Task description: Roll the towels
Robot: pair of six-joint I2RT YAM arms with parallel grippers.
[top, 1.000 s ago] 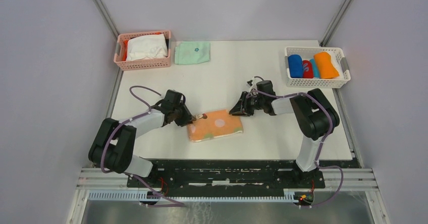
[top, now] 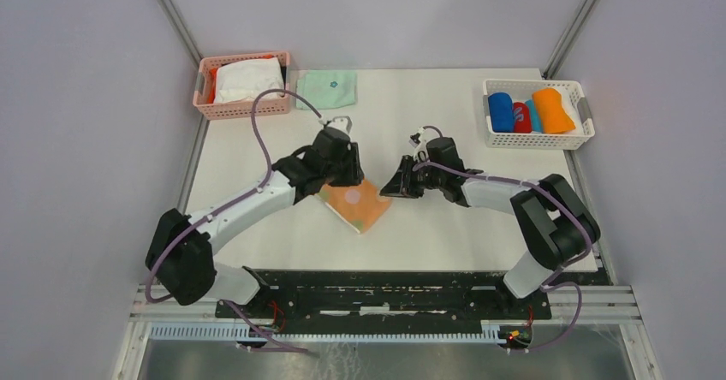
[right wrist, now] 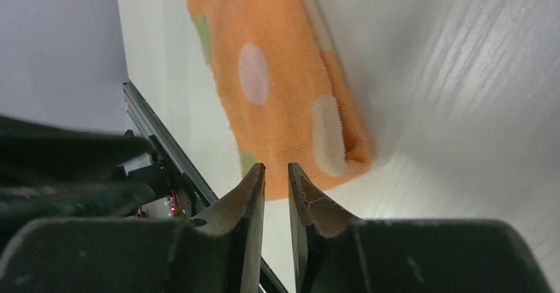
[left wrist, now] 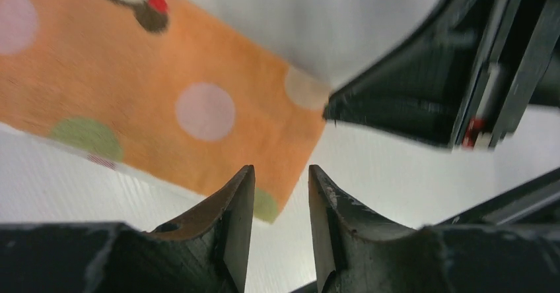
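A folded orange towel (top: 364, 210) with pale and green dots lies slanted on the white table, near the middle front. Over its far part hovers my left gripper (top: 356, 181), partly open; the towel (left wrist: 152, 88) shows beyond its fingertips (left wrist: 245, 174), with nothing gripped. My right gripper (top: 389, 193) is at the towel's right end, its fingers parted by a narrow gap. In the right wrist view, that end of the towel (right wrist: 284, 101) has a thicker folded edge and lies just past the fingertips (right wrist: 294, 173). The left arm hides the towel's far left part from above.
Back left, a pink basket (top: 249, 110) holds white cloth, beside a folded mint towel (top: 330, 89). Rolled towels fill a white basket (top: 535, 140) at the back right. The two grippers are close together; bare table surrounds them.
The towel has turned from nearly level to slanted, its left end now farther back. My left gripper went back and to the right across the towel. The right gripper shifted slightly.
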